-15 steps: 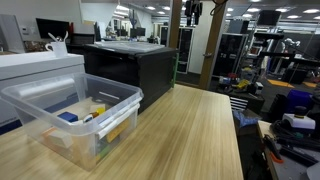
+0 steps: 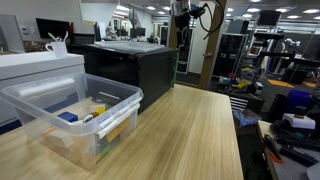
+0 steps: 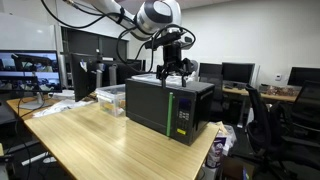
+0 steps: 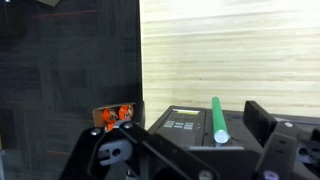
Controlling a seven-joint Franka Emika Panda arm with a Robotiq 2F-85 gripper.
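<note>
A black microwave (image 3: 150, 108) stands on the wooden table, its door front closed as far as shows. The upright green handle (image 3: 170, 114) runs down its front beside a keypad (image 3: 183, 105). My gripper (image 3: 163, 78) hangs over the microwave's top near its front edge. From above, in the wrist view, the green handle (image 4: 219, 122) lies in the gap between the widely parted fingers, farther down than they are. Nothing is held; the gripper is open. Exterior view 1 shows the microwave's dark side (image 2: 155, 72) below the arm.
A clear plastic bin (image 2: 75, 117) with several small items stands on the table to the microwave's side. Papers (image 2: 125, 45) lie on top of the microwave. The wooden table (image 2: 185, 135) is bare in front. Office chairs (image 3: 265, 125) stand beyond it.
The arm has come down toward the microwave's front and shows more fully at the top of exterior view 1. The microwave, bin and table look unchanged.
</note>
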